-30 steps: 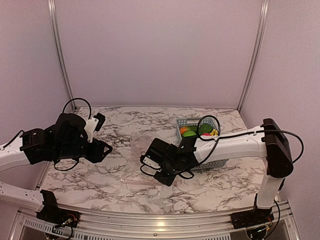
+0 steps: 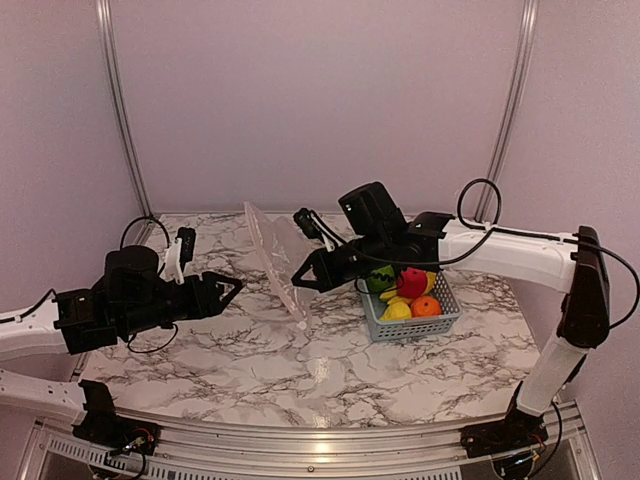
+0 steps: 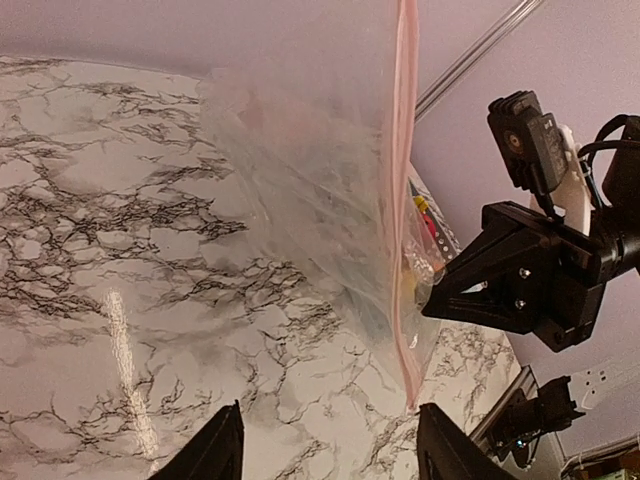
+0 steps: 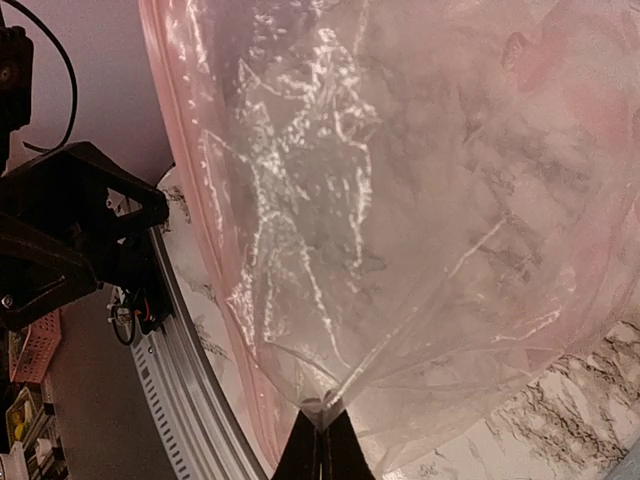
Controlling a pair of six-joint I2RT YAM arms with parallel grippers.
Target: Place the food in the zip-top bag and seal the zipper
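Note:
A clear zip top bag (image 2: 275, 255) with a pinkish zipper edge (image 3: 399, 200) hangs upright above the table in the middle. My right gripper is shut on it, the film gathered into creases at its fingertips. Left of the bag, my left gripper (image 2: 238, 287) stands open and apart from it; the bag's zipper edge runs down in front of its fingers (image 3: 222, 445) in the left wrist view. The food, including a red piece (image 2: 411, 283), a yellow piece (image 2: 396, 311) and an orange (image 2: 426, 306), lies in the basket, partly behind the right arm.
A grey basket (image 2: 412, 328) stands at the right of the marble table (image 2: 330, 385), just beyond the right gripper. The front and the back left of the table are bare. A metal rail (image 2: 310, 450) runs along the front edge.
The bag lay flat on the table; now my right gripper has lifted it upright, moving up and away from the front. My left gripper has moved slightly right, toward the bag.

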